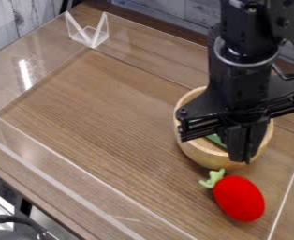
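Note:
My black gripper (235,122) hangs over a light wooden bowl (192,151) at the right of the view, covering much of it. A little green shows inside the bowl beneath the gripper. Whether the fingers hold anything is hidden. A red object (241,199) with a pale green top lies just in front of the bowl, below the gripper, apart from the fingers.
A wooden tabletop (87,122) fills the left and middle, mostly clear. A clear acrylic holder (90,28) stands at the back left. A dark cable or part lies at the bottom left corner.

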